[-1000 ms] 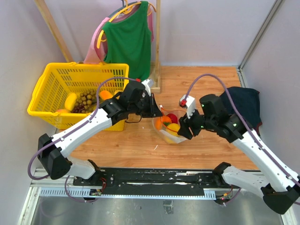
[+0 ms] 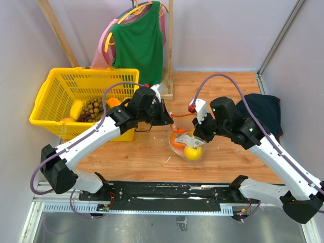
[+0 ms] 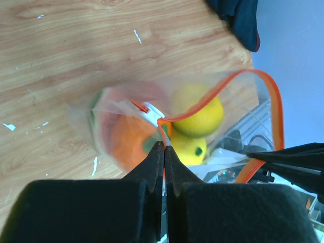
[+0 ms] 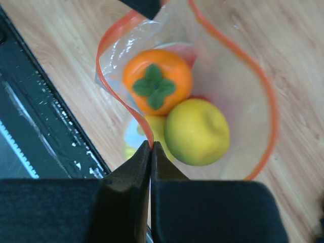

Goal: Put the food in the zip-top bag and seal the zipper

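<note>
The clear zip top bag [image 2: 178, 149] hangs low over the table's middle, its orange zipper rim [image 3: 278, 109] spread apart. Inside it show an orange persimmon [image 4: 174, 77], a yellow round fruit [image 4: 197, 132], another yellow fruit beneath and something reddish behind. My left gripper is shut on the rim at one end of the mouth. At the rim's other side my right gripper is shut on the orange edge, with the opening gaping beside it. A white zip slider [image 3: 153, 114] sits on the rim near the left fingertips.
A yellow basket [image 2: 50, 81] with grapes and other fruit stands at the left, near the left arm. Clothes on a wooden rack [image 2: 170, 50] hang behind. Dark cloth [image 2: 260, 114] lies at the right; the front table area is bare.
My right gripper moved slightly. The bag swung with its fruit toward the front, and the mouth's shape changed. My left arm barely moved.
</note>
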